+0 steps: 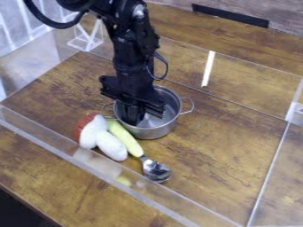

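My black gripper [140, 108] reaches down into a grey metal pot [171, 125] at the centre of the view, its fingers shut; nothing can be seen between them, though the tips are partly hidden. Just left and in front of the pot lie a red and white mushroom-like toy [90, 129] and a metal spoon [157, 169] with a pale yellow-green handle, pointing toward the lower right.
The wooden table [222, 160] is clear to the right of the pot and at the left. Transparent walls run along its front and right edges.
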